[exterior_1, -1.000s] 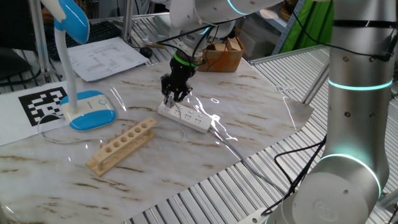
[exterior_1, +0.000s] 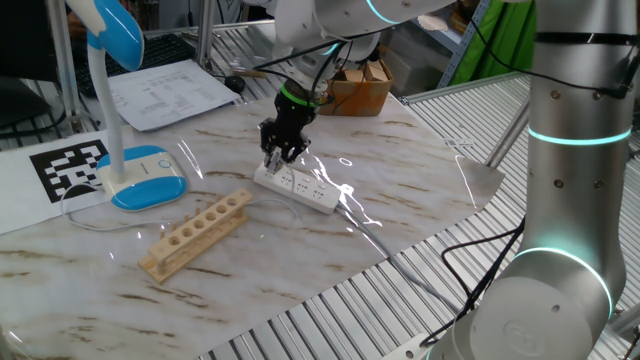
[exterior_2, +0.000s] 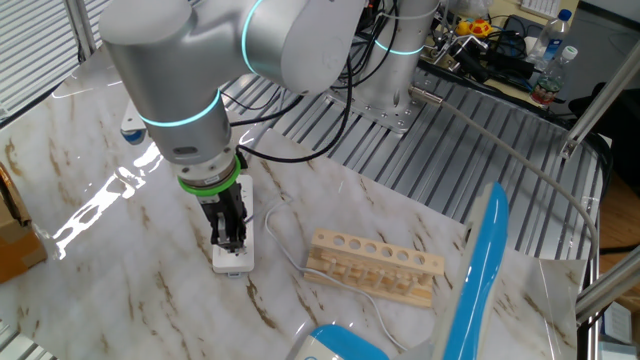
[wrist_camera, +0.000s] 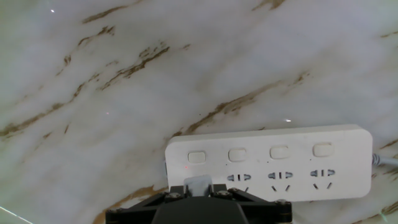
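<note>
A white power strip (wrist_camera: 268, 163) lies flat on the marble table, with a row of switches and several sockets. In the wrist view my gripper is over its left end, at the socket farthest from the strip's cable. Between the fingers sits a pale plug (wrist_camera: 198, 182), with a finger close against each side, so the gripper looks shut on it. The plug is over the end socket and hides it; how deep it sits cannot be told. From exterior view 2, my gripper (exterior_2: 232, 243) points down onto the strip (exterior_2: 234, 262). A small red light shows near the end switch.
A wooden test-tube rack (exterior_1: 200, 235) and a blue-white lamp (exterior_1: 143, 180) stand nearby. A thin white cable (exterior_2: 290, 255) loops between strip and rack. A cardboard box (exterior_1: 356, 92) is behind the gripper. Bare table surrounds much of the strip.
</note>
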